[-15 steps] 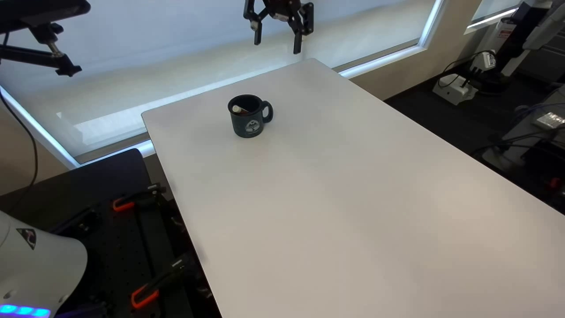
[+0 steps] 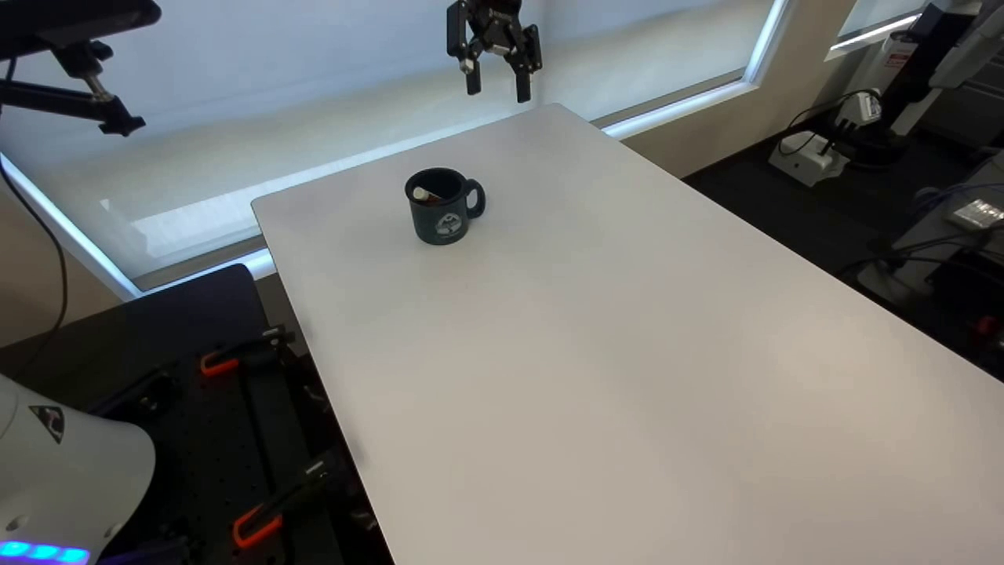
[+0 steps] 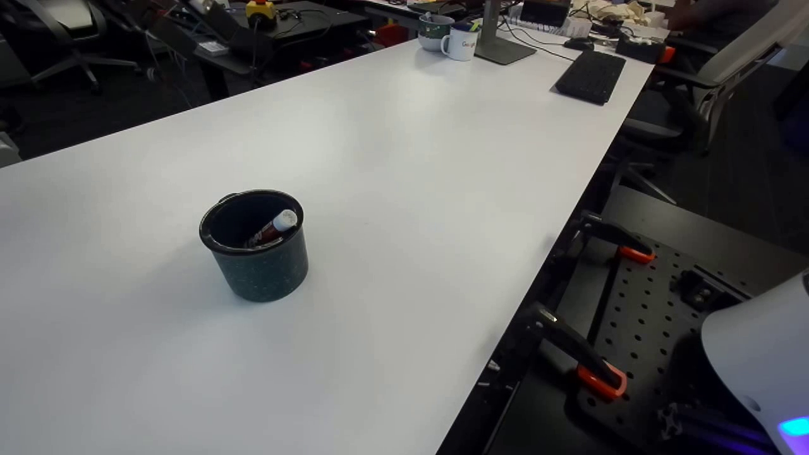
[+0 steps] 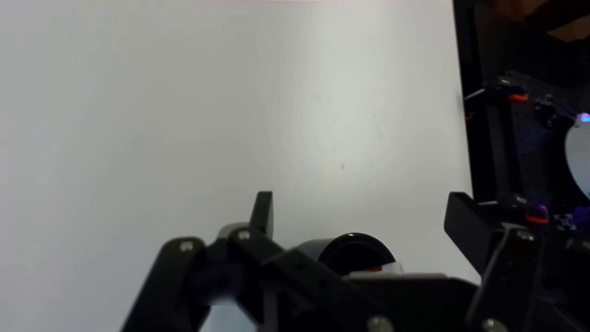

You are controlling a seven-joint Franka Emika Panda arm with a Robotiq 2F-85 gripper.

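A dark green mug (image 2: 438,218) stands upright on the white table, its handle toward the right in the first exterior view. Inside it leans a marker (image 3: 273,228) with a white cap, its lower part hidden by the mug wall. High above the table hangs my gripper (image 2: 498,92), open, with nothing between its fingers. In the wrist view the fingers (image 4: 262,213) are spread wide, and the mug's dark rim (image 4: 356,237) shows partly behind the gripper's body. The second exterior view includes only part of the gripper, dark at the top left.
Most of the white table (image 2: 659,377) is bare. At its far end in the second exterior view stand a white mug (image 3: 461,44), a speckled bowl (image 3: 433,31), a monitor stand and a keyboard (image 3: 592,76). Orange-tipped clamps (image 3: 604,379) sit beside the table edge.
In the first exterior view my gripper has turned, so its fingers look closer together and more level. The right finger sits lower. The mug and marker have stayed put.
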